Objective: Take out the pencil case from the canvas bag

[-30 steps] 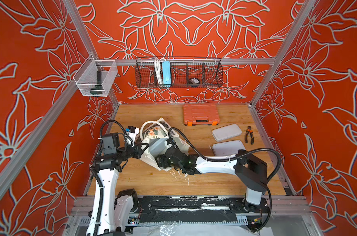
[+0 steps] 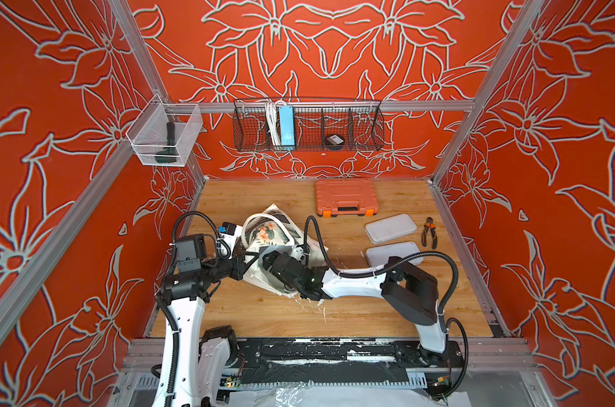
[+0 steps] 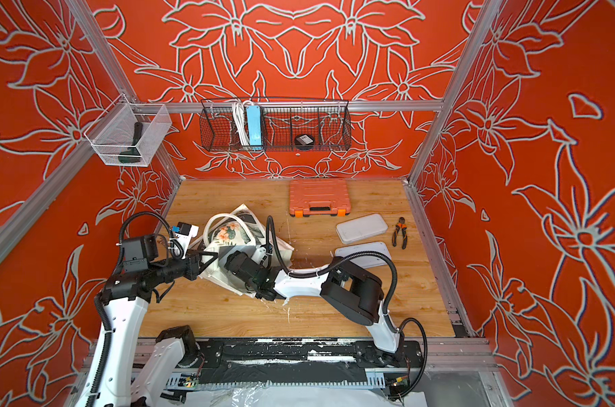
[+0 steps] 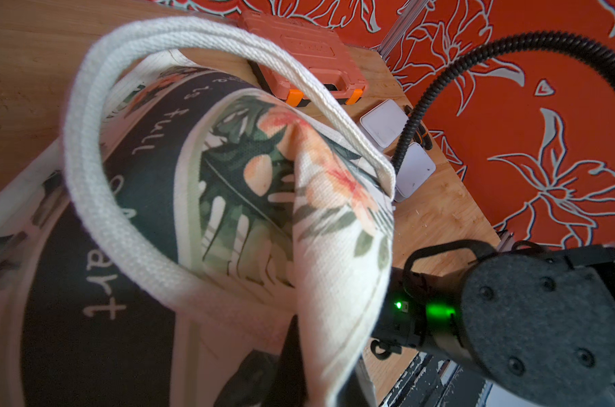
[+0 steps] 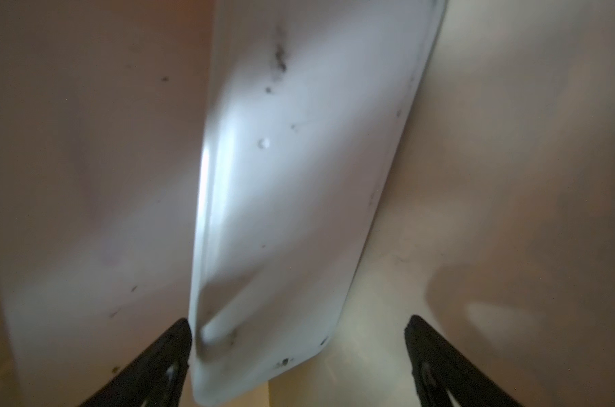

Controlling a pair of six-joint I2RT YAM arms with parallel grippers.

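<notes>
The canvas bag (image 2: pixel 266 234), cream with floral print and white handles, lies at the left middle of the table. My left gripper (image 2: pixel 250 257) is at its near left edge; in the left wrist view the bag's fabric covers much of its fingers, and it looks shut. My right gripper is inside the bag, open, with a pale flat slab (image 5: pixel 300 190), possibly the pencil case, between and beyond its fingertips, near the left finger.
An orange toolbox (image 2: pixel 346 193) stands at the back, two white cases (image 2: pixel 390 228) and pliers (image 2: pixel 429 232) to the right. A wire basket (image 2: pixel 341 125) and clear bin (image 2: pixel 144 142) hang on the rails. The table's back left is clear.
My right arm has shifted left and deeper into the bag, its elbow following leftward. The left gripper has moved slightly right, and the bag's mouth has shifted.
</notes>
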